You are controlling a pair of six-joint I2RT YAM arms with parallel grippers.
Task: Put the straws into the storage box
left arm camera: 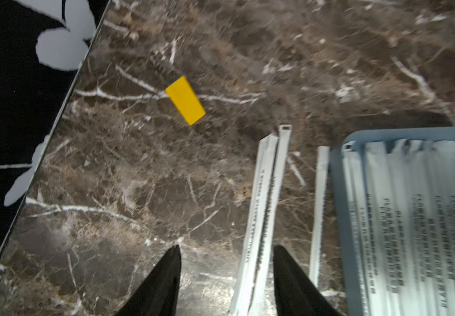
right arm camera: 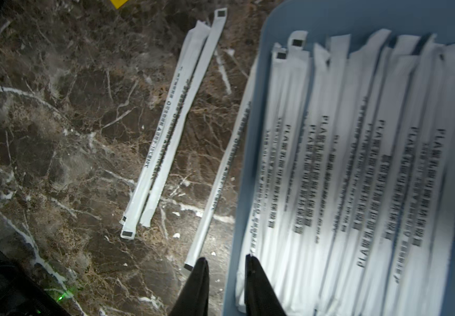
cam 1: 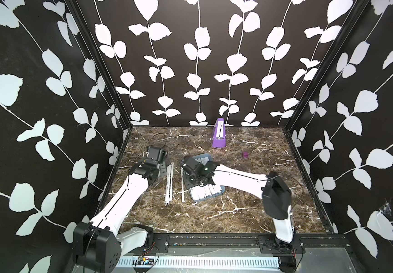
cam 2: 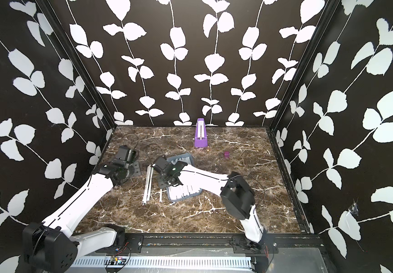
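Observation:
Several white wrapped straws fill the blue-grey storage box [right arm camera: 263,21]. Left of the box lie a single straw [right arm camera: 212,202] and a close group of straws [right arm camera: 164,137], all on the marble table. My left gripper hangs open over the table left of these loose straws, nothing between its fingers. My right gripper is over the box's left wall, beside the single straw's near end, its fingertips part open with nothing seen between them.
A yellow block [left arm camera: 185,100] lies behind the loose straws. A purple object [cam 1: 219,138] stands at the back, with a small purple cube [cam 1: 245,154] to its right. The right side of the table is largely clear.

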